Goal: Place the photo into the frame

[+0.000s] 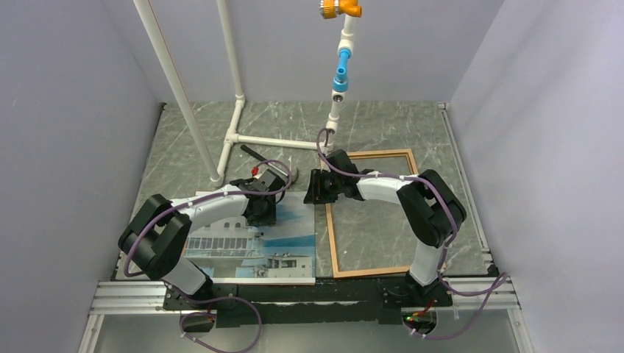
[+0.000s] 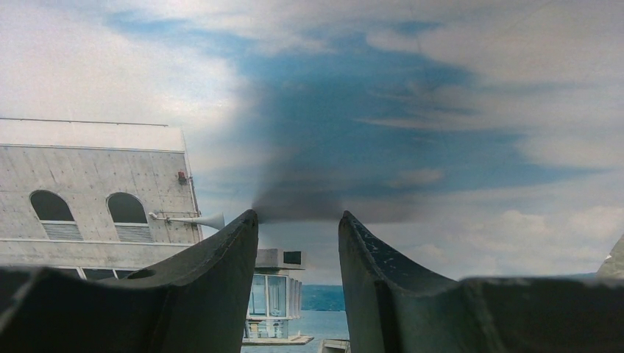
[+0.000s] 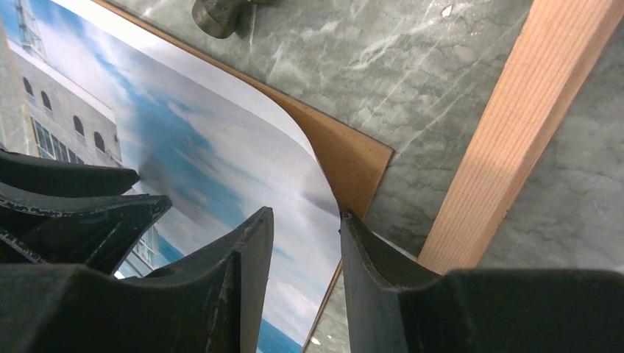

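The photo [image 1: 293, 239], a building under a blue, cloudy sky, lies on a brown backing board [image 3: 360, 158] at the left of the table. Its right edge curls up off the board in the right wrist view. My left gripper is down over the photo's sky, its fingertips a little apart; whether any photo is pinched there cannot be told. At the curled edge, my right gripper is part open, one finger over the photo and the other against its edge. The empty wooden frame [image 1: 332, 246] lies to the right.
A hammer [image 1: 266, 160] lies just behind the photo, its head close to the board in the right wrist view. White pipes [image 1: 276, 142] stand behind it. A narrow strip of bare table separates the board from the frame.
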